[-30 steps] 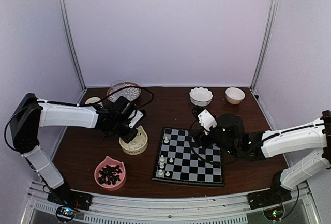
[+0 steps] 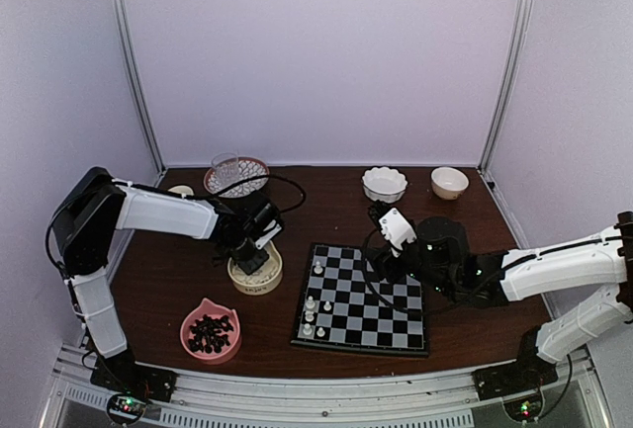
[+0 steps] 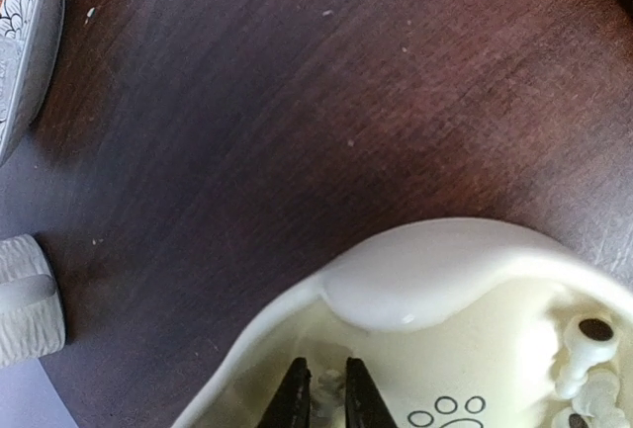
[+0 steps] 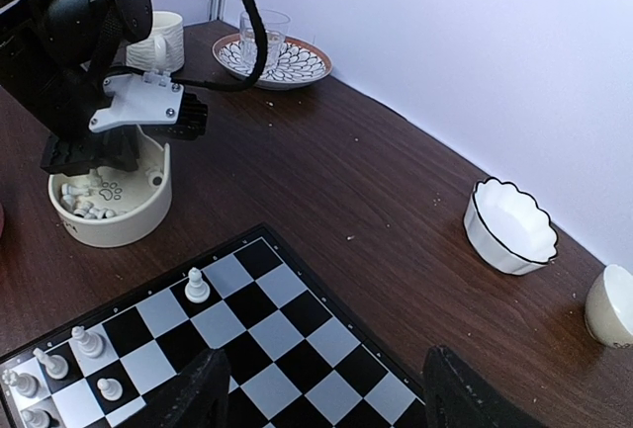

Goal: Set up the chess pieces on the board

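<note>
My left gripper reaches down inside the cream bowl (image 3: 445, 280), its fingers part open around a small white piece, grip unclear; more white pieces (image 3: 584, 349) lie in the bowl's front part. The chessboard (image 2: 386, 334) has several white pieces standing along its left part, among them a pawn (image 4: 196, 288). My right gripper hangs open over the board, nothing visible between its fingers. Black pieces (image 2: 210, 331) fill a pink bowl at front left.
A patterned plate (image 2: 252, 171) with a glass stands at back left beside a mug (image 4: 158, 47). Two white bowls (image 2: 384, 186) (image 2: 449, 183) are at back right. The middle back of the table is clear.
My left arm has moved a little right and forward over the cream bowl, its gripper lower into it. My right arm has not moved.
</note>
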